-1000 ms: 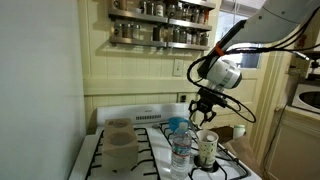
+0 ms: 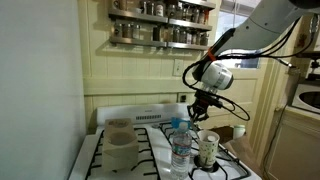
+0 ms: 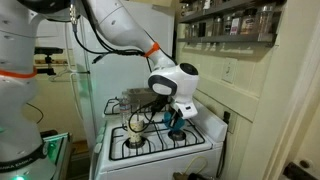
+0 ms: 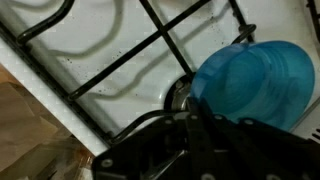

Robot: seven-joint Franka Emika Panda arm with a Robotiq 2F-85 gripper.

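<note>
A translucent blue cup (image 4: 265,85) fills the right of the wrist view, its near rim at the tips of my gripper, which is shut on it. Black stove grates lie beneath. Exterior view 2 has the blue cup (image 3: 177,131) at the rear of the stove, directly below my gripper (image 3: 174,118). From exterior view 1, the blue cup (image 2: 179,122) shows just behind a clear bottle's top; whether it touches the grate is unclear.
A water bottle (image 2: 181,155), a white canister (image 2: 208,149) and a large beige block-shaped container (image 2: 120,146) stand on the white stove (image 3: 180,160). Spice shelves (image 2: 160,30) hang on the wall behind.
The gripper and wrist have shifted slightly in exterior view 1, and the blue cup shows a little farther right. The bottle, canister and beige container have stayed put.
</note>
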